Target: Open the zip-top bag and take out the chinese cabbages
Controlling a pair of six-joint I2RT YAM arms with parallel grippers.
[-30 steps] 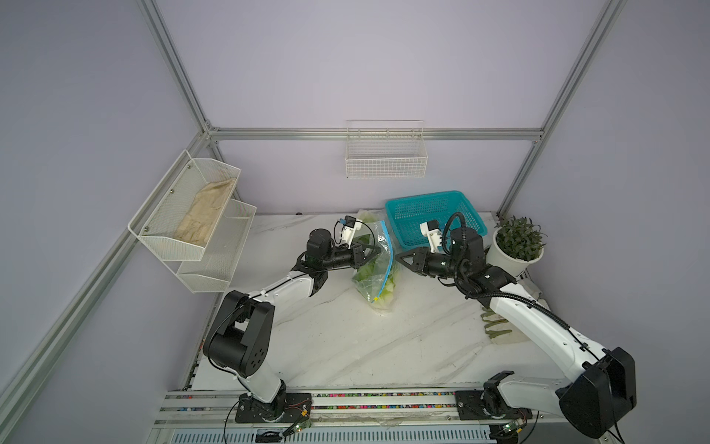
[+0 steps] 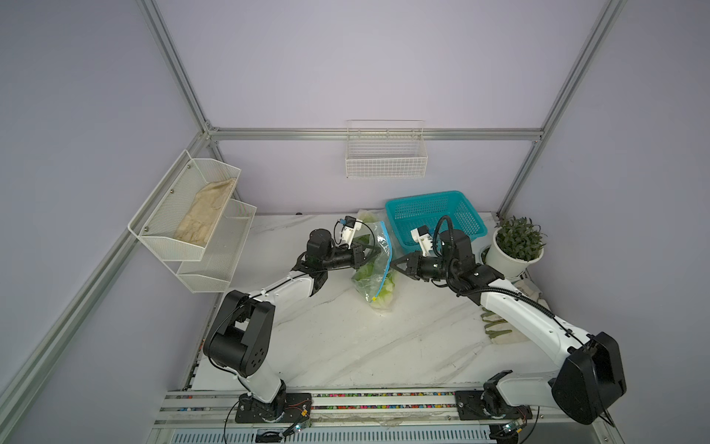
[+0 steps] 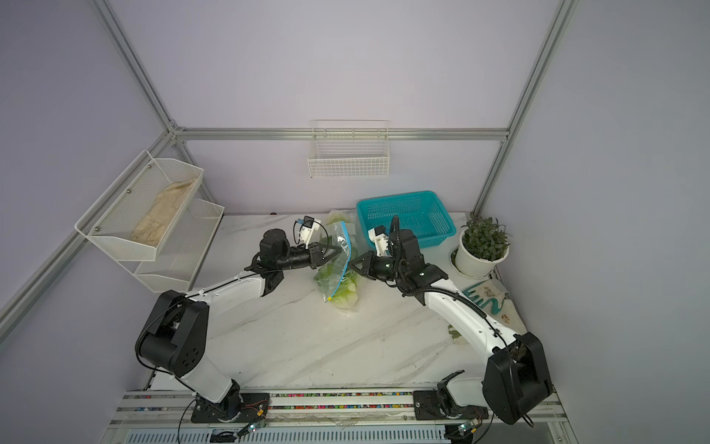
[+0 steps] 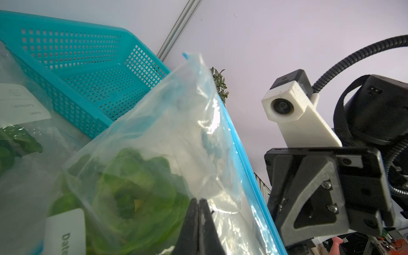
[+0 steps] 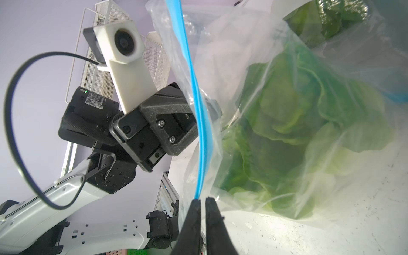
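The clear zip top bag (image 2: 375,275) stands with its blue zip strip (image 4: 238,144) raised, and green chinese cabbage (image 5: 284,131) shows inside through the film. From the left, my left gripper is shut on the bag's film just below the strip; the exact pinch is hard to see. My right gripper is shut near the middle of the zip, its tips by the blue line. Whether any film lies between them cannot be seen. In the top left view the right gripper (image 2: 396,265) faces the strip from the right.
Behind the bag to the right is an empty teal basket (image 2: 473,214). Another bag with greens (image 4: 17,144) lies beyond the first one. A potted plant (image 2: 517,240) and gloves (image 3: 492,299) occupy the right side. The front table is clear.
My right gripper has moved a little left and down toward the bag's zip strip. The left arm and the bag look unchanged.
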